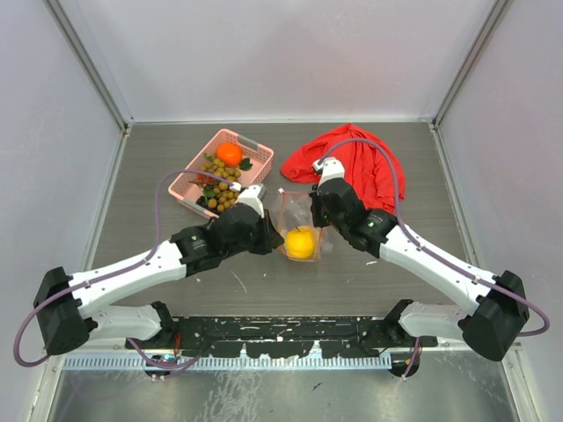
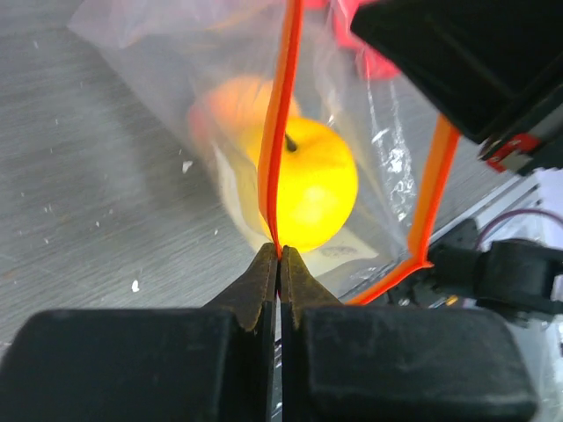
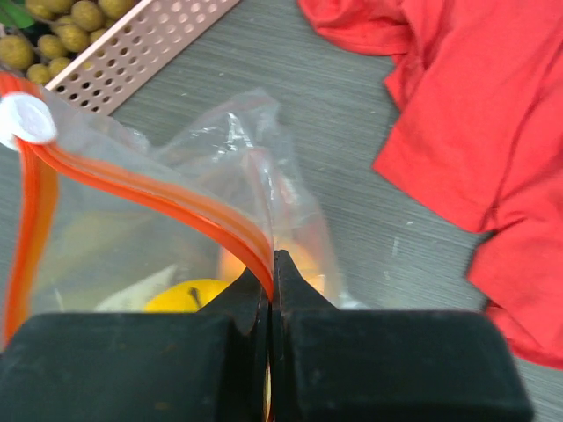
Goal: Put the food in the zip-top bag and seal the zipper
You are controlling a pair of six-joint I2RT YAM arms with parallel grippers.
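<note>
A clear zip top bag with orange edges stands between my two grippers, its mouth gaping. Inside it lies a yellow fruit with a stem, and a blurred orange-pink item shows behind it through the plastic. In the left wrist view my left gripper is shut on one orange edge of the bag's mouth. My right gripper is shut on the orange strip at another part of the mouth. A white round slider sits on the strip, left in the right wrist view.
A pink basket with an orange and olive-coloured grapes stands behind my left arm. A crumpled red cloth lies behind my right gripper. The grey table is bare in front of the bag.
</note>
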